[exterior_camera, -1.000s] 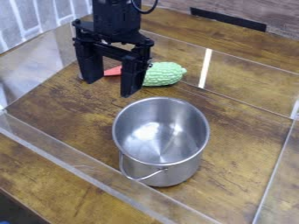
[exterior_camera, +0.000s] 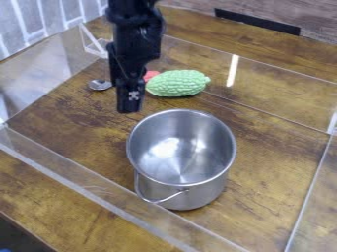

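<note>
The black gripper hangs in the upper left of the camera view, fingers pointing down, open, with nothing seen between them. It is left of a pale green bumpy vegetable and above and behind a steel pot. A red object lies behind the vegetable, partly hidden. A small metal item lies left of the gripper.
The wooden table is enclosed by low clear panels along the left, front and right. Bare wood surrounds the pot on the right and left.
The gripper has turned about and shifted slightly, now appearing narrower and uncovering more of the small metal item at left. The pot and vegetable are unmoved.
</note>
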